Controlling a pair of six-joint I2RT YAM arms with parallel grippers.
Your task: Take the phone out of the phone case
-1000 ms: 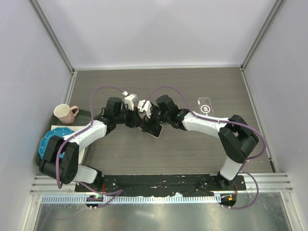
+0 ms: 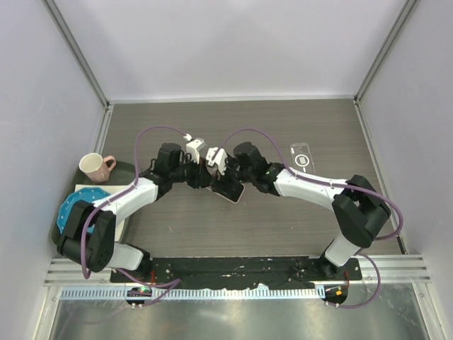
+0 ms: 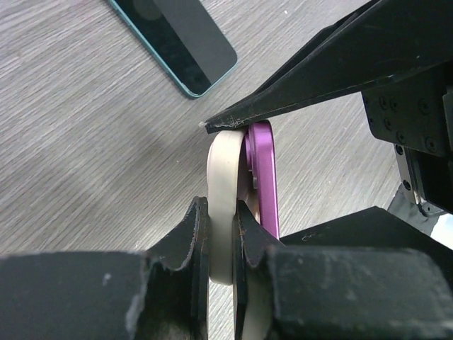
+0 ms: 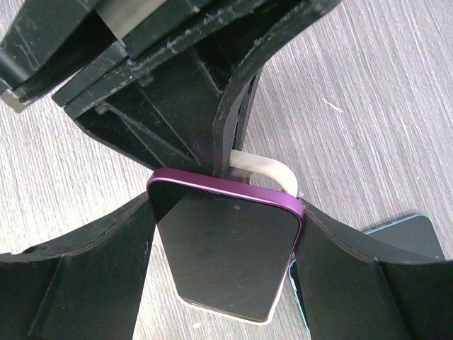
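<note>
My left gripper is shut on the cream phone case [image 3: 223,170], whose purple-edged phone [image 3: 266,177] shows at its side in the left wrist view. In the right wrist view the phone's dark face [image 4: 225,248] sits between the fingers of my right gripper, with the cream case behind its upper edge; whether these fingers grip it I cannot tell. In the top view both grippers meet over the phone [image 2: 230,190] at the table's middle.
A second, teal-edged phone [image 3: 180,46] lies on the table [image 2: 233,120] nearby. A clear case [image 2: 302,156] lies at the right. A mug [image 2: 95,165] and blue plate [image 2: 71,202] are at the left. The back of the table is clear.
Both grippers have shifted slightly to the right along with the phone in the top view; the right arm's elbow has moved outward.
</note>
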